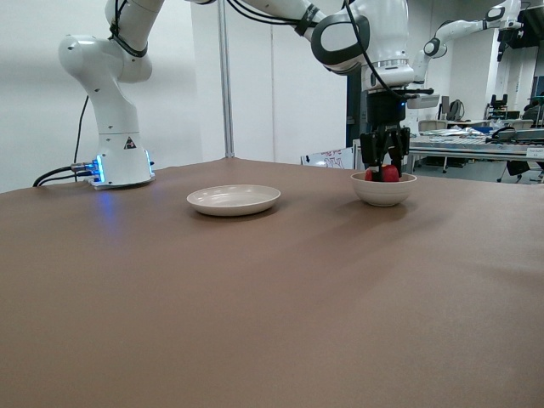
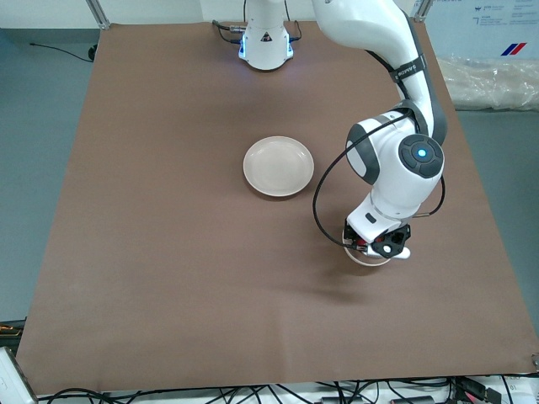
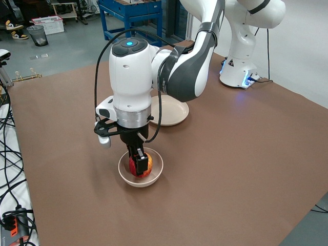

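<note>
A white bowl (image 1: 382,194) holds a red apple (image 1: 390,173), partly yellow in the right view (image 3: 148,164). My black gripper (image 1: 387,161) (image 3: 139,163) is down in the bowl with its fingers at the apple; whether it is closed on it is unclear. In the left view the arm's wrist hides the apple and most of the bowl (image 2: 366,262). An empty white plate (image 2: 278,166) lies on the brown table beside the bowl, toward the arm base.
The brown table (image 2: 185,252) is otherwise largely clear. My own arm's white base (image 1: 119,161) stands at the back, with cables. Black cables run along the table's outer edge and loop from my arm.
</note>
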